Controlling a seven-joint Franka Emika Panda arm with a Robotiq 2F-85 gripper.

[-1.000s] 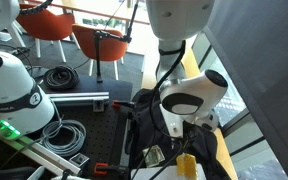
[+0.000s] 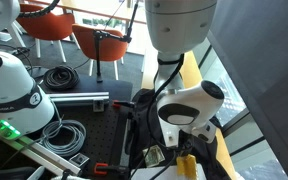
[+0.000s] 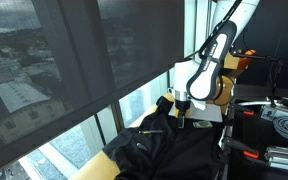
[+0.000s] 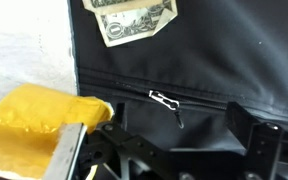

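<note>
My gripper is open above a black fabric item, perhaps a jacket or bag (image 4: 224, 65), with nothing held. In the wrist view a zipper runs across the fabric, and its silver pull (image 4: 164, 100) lies between the spread fingers. A folded dollar bill (image 4: 134, 18) rests on the fabric at the top. To the left is a yellow object (image 4: 29, 110), lying by a white surface (image 4: 24, 45) and partly covered by the gripper. Exterior view 1 shows the yellow object (image 2: 187, 167) just below the gripper; the fingertips are hard to make out there.
Black fabric (image 3: 149, 150) spreads over much of the table in exterior view 2, beside a window. Coiled cable (image 2: 62, 135) and a second white arm (image 2: 9, 90) occupy the left of exterior view 1. Orange chairs (image 2: 101, 45) stand beyond.
My arm has come down a little towards the fabric over the last second. The bill and the yellow object appear to stay in place.
</note>
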